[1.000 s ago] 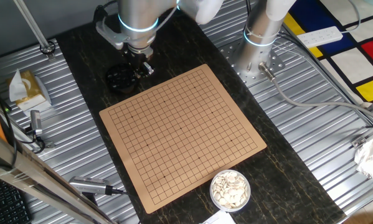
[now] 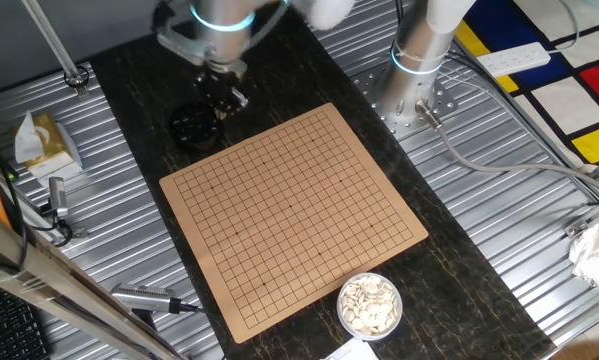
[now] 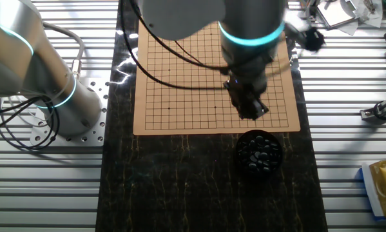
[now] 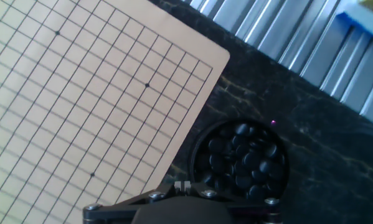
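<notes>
The tan Go board [image 2: 289, 210] lies bare on the dark marble-patterned tabletop, with no stones on its grid. Near its far left corner stands a round black bowl [image 3: 243, 169] full of black stones [image 4: 242, 158]. My gripper hangs beside that bowl, over the board's edge side; the wrist view has the bowl just ahead and to the right of the fingertips. Its two fingertips are together, and nothing shows between them. In exterior view 1 the gripper [image 2: 235, 103] is small and dark, right of the bowl. A clear round bowl of white stones [image 2: 369, 306] sits by the board's near edge.
The arm's base [image 2: 409, 95] is bolted right of the dark table. A tissue box [image 2: 49, 148] stands on the ribbed metal surface at left. Dark tabletop beyond the black bowl [image 3: 167, 187] is clear.
The arm shifted toward the far side, with its wrist changing tilt. The board and both bowls have stayed put.
</notes>
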